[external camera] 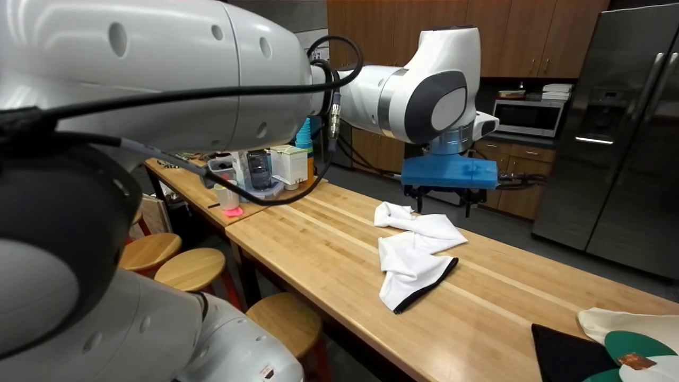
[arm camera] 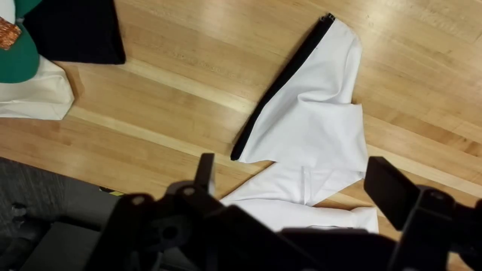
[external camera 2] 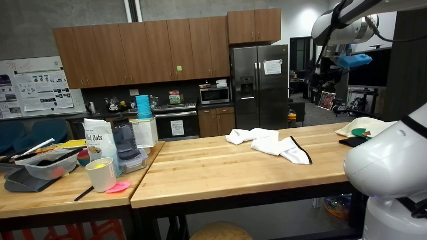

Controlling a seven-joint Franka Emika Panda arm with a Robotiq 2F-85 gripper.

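A white cloth with a black edge band (external camera: 414, 270) lies crumpled and folded over itself on the wooden table; exterior view 2 shows the same cloth (external camera 2: 276, 144) near the table's far side. My gripper (external camera: 443, 209) hangs in the air above the table, clear of the cloth, its fingers spread wide. Looking down in the wrist view, the white cloth (arm camera: 311, 122) lies below and between the fingertips, with its lower part hidden behind the gripper. Nothing is held; the gripper is open.
A cream, black and green cloth item (external camera: 576, 353) lies at the table's near right end. Past the table's left end, a second table holds an oats bag (external camera 2: 100, 140), a white mug (external camera 2: 101, 174) and containers. Bare wood surrounds the white cloth.
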